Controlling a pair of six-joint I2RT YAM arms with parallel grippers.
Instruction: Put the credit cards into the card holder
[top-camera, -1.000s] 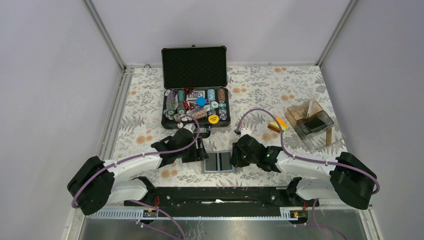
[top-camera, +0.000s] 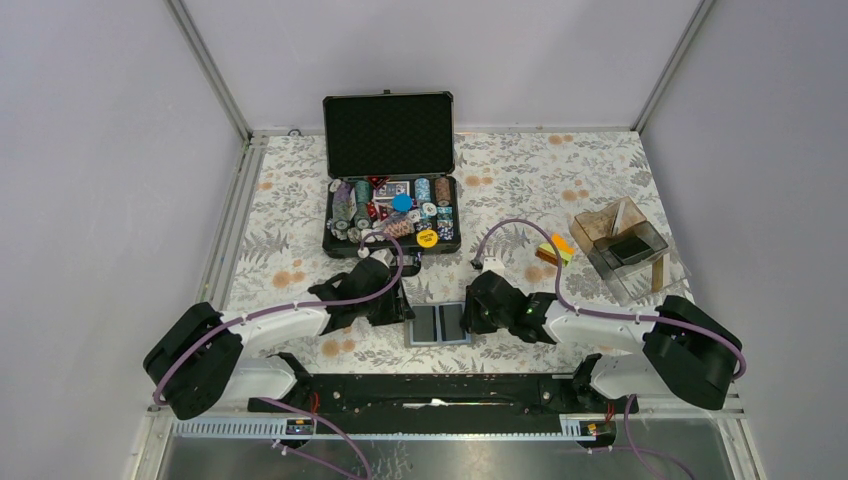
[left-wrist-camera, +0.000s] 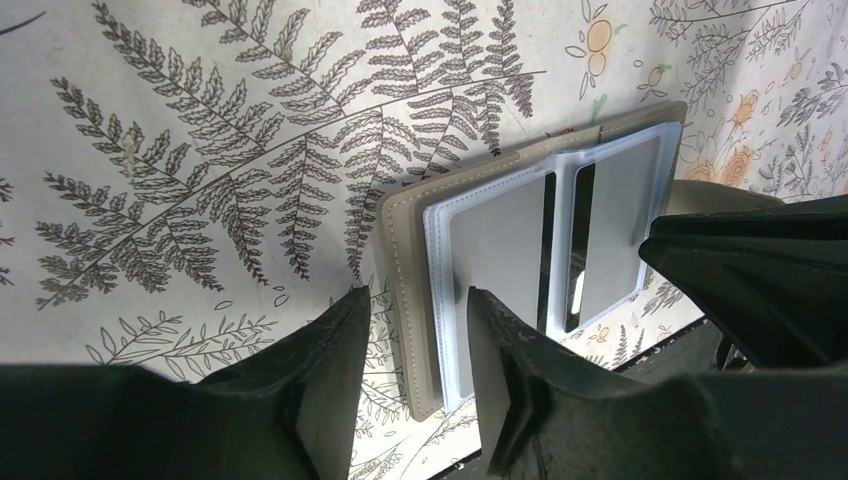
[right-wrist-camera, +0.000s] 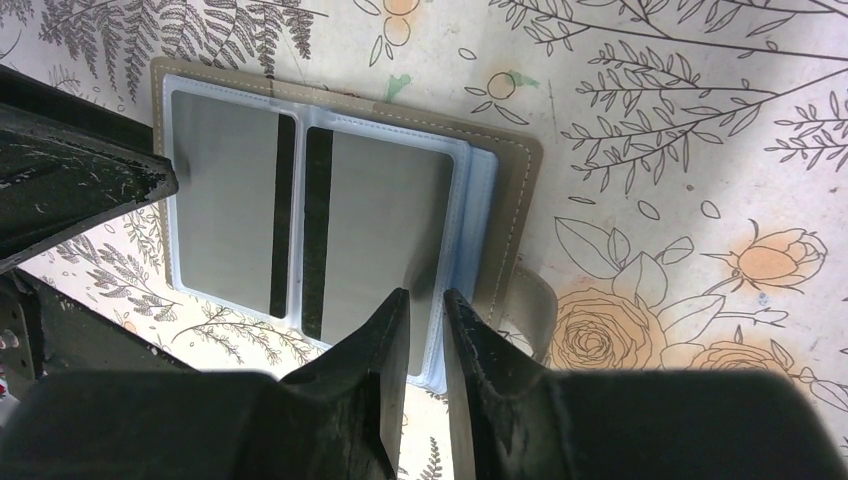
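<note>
The card holder lies open on the table between the two grippers, showing two grey panels in clear sleeves. My left gripper is part open at the holder's outer edge in the left wrist view, one finger either side of the stitched rim. My right gripper has its fingertips a little apart at the edge of the holder's clear sleeves in the right wrist view. Whether anything is pinched there cannot be told. The yellow and orange cards lie above and right of the right gripper.
An open case of poker chips stands behind the left gripper. A clear acrylic bin with dark and tan items sits at the right. The back of the table around the case is mostly clear.
Both arms have shifted slightly over the last second, mostly at the elbows, with the grippers staying at the card holder's sides. The holder looks nearly unmoved.
</note>
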